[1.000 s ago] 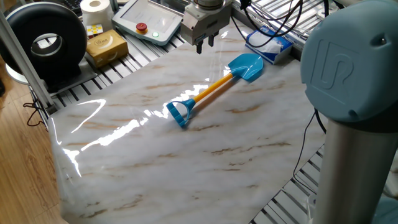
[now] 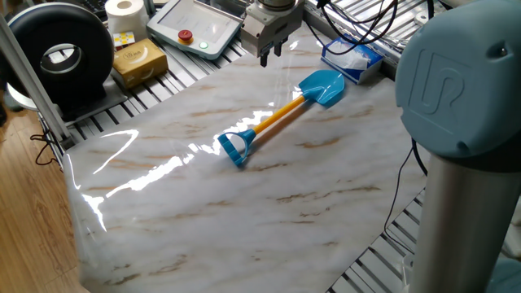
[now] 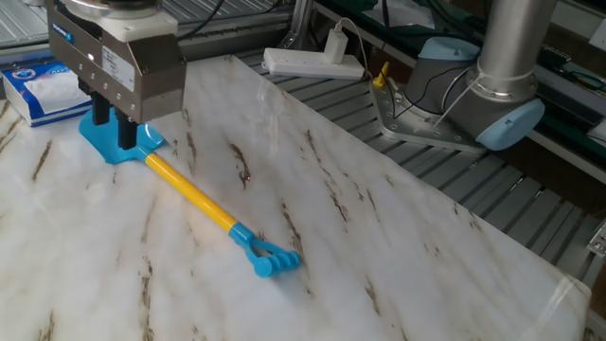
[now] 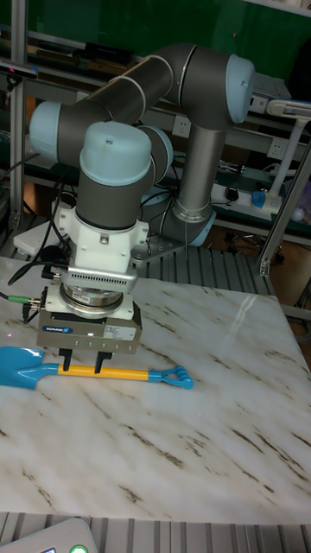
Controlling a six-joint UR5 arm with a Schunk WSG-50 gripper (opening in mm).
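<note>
A toy shovel with a blue blade, yellow shaft and blue handle point(image 2: 281, 114) lies flat on the marble-patterned table. Its handle point(image 3: 268, 259) points toward the bare middle of the table in the second view. My gripper point(image 2: 271, 55) hangs in the air, apart from the shovel, fingers pointing down. A clear gap separates its two dark fingers, with nothing held between them. In the second view the gripper point(image 3: 114, 121) covers part of the blue blade; in the third, its fingertips point(image 4: 101, 362) overlap the yellow shaft point(image 4: 127, 373) in the picture.
A blue-and-white tissue pack point(image 2: 352, 60) lies near the blade at the table edge. Along the slatted border sit a tan box point(image 2: 140, 63), a control pendant point(image 2: 195, 27) with a red button and a black spool point(image 2: 61, 57). Much of the marble surface point(image 2: 220, 220) is bare.
My gripper has shifted very slightly, right and up in the first exterior view. Its fingers still stand apart, and the shovel has not moved.
</note>
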